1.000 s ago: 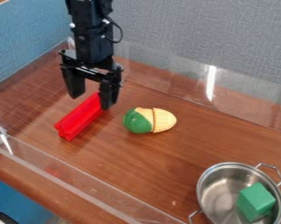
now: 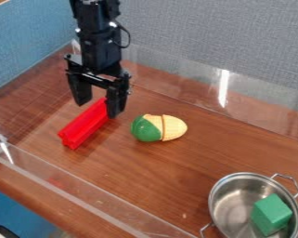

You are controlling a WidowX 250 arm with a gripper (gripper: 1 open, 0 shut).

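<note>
My gripper [image 2: 97, 97] hangs open over the upper end of a red bar [image 2: 79, 131], which lies diagonally on the wooden table. Its dark fingers point down, one either side above the bar; whether they touch it I cannot tell. To the right lies a green and pale-yellow toy [image 2: 159, 127]. A steel pot [image 2: 230, 199] with a green block [image 2: 270, 215] inside stands at the lower right.
Clear barriers edge the wooden table [image 2: 151, 186] along the back and front left. A blue panel is at the left and a grey wall at the back.
</note>
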